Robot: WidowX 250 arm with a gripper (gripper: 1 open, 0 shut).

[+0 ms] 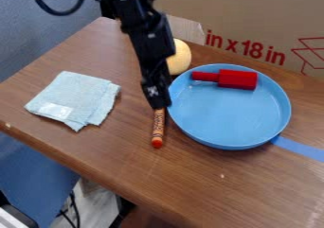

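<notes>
The black gripper point(157, 95) reaches down from the top, just left of the blue plate point(230, 114), its tip over the far end of an orange-brown stick point(158, 132) with a red end. Its fingers are dark and I cannot tell whether they are open or shut, or touch the stick. A red roller-like object point(230, 78) rests on the plate's back part. A folded light-blue cloth point(76, 99) lies on the left of the table.
A pale yellow round object point(181, 55) stands behind the gripper. A cardboard box point(253, 24) closes the back right. The wooden table's front point(215, 189) is clear. Blue tape point(300, 149) lies right of the plate.
</notes>
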